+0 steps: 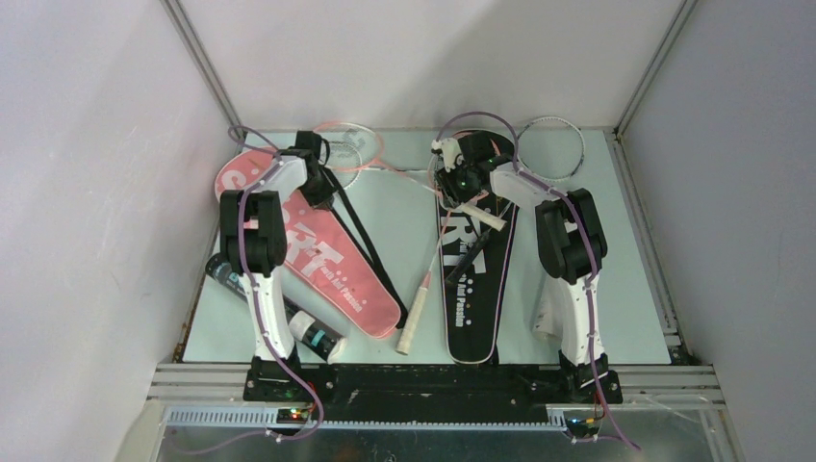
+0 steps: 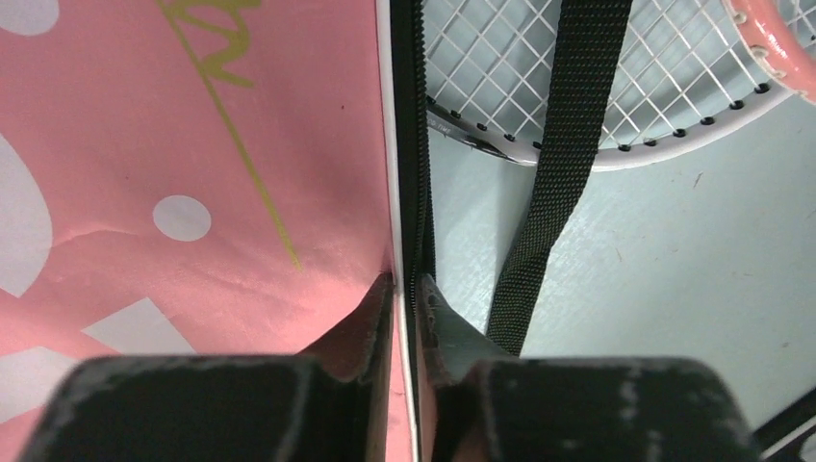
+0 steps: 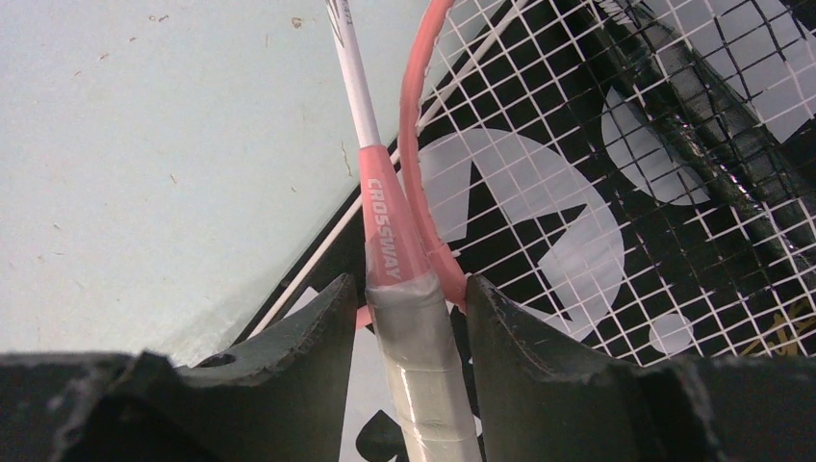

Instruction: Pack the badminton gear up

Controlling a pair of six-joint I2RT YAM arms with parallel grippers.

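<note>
The pink racket bag lies at left; my left gripper is at its zipped edge, fingers shut around the dark zipper strip. My right gripper is over the black bag, its fingers part open either side of a Crossway racket handle resting over a pink racket head. More rackets lie at the back, including a pink frame and a white frame. A pink-shafted racket lies between the bags, its grip toward the front.
A shuttlecock tube lies at the front left, partly under the left arm. A white object lies beside the right arm. Clear table shows in the middle and at the right. Walls border the sides and back.
</note>
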